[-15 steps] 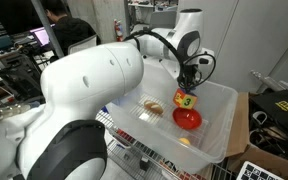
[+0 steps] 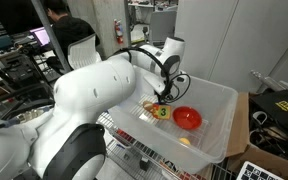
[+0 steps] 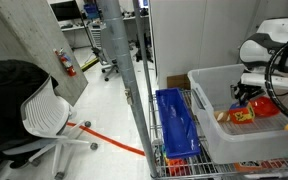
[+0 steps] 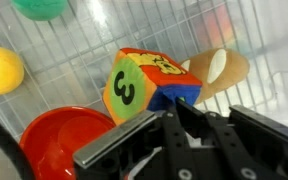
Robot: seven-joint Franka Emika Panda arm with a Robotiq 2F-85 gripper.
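Observation:
A soft-looking cube (image 4: 129, 88) with a yellow-green face marked 3 and orange, red and blue sides is in the wrist view. My gripper is shut on its blue corner; the fingertips are partly hidden there. In exterior view 1 the cube (image 2: 163, 112) is low inside the white bin (image 2: 212, 142), under the gripper (image 2: 165, 98). Whether it touches the bin floor cannot be told. A red bowl (image 2: 187, 118) lies right beside the cube.
Around the cube in the bin are a brown bread-like piece (image 4: 216, 70), a yellow ball (image 4: 2, 70) and a green ball (image 4: 39, 8). The bin walls stand some way off on most sides. A blue bin (image 3: 174, 122) is next to it on the wire rack.
The gripper has come down and to the left in exterior view 1, carrying the cube from above the red bowl to beside it, low in the bin.

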